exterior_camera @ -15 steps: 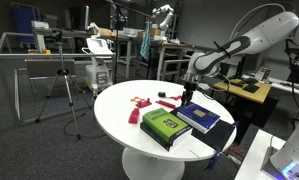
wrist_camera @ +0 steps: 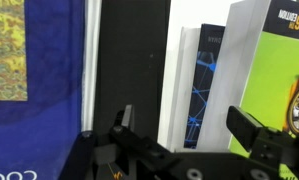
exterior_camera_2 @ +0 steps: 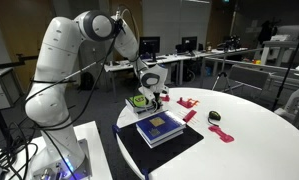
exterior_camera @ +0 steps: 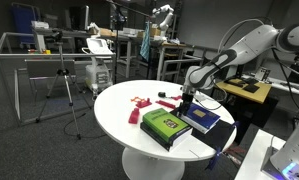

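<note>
My gripper stands open in the wrist view, its two dark fingers well apart and nothing gripped between them. A narrow dark spine with a blue network pattern [wrist_camera: 198,90] shows ahead of the gap, nearer the right finger. Right of it lies a thick green book [wrist_camera: 279,85], cover up. On the left is a blue book [wrist_camera: 54,110] with a yellowish picture. From outside, the gripper is low near the green book [exterior_camera: 166,124] and the blue book [exterior_camera: 201,117], its tips hard to make out. Whether it touches anything I cannot tell.
A black mat [exterior_camera_2: 179,146] lies under the blue book on the round white table [exterior_camera_2: 254,135]. Red pieces [exterior_camera_2: 222,133] and a dark mouse-like object [exterior_camera_2: 212,114] are scattered farther off. Much of the tabletop is clear. A tripod [exterior_camera: 65,85] stands beyond the table.
The arm has come lower over the books and swung slightly in exterior view 1. Both books appear to lie where they were.
</note>
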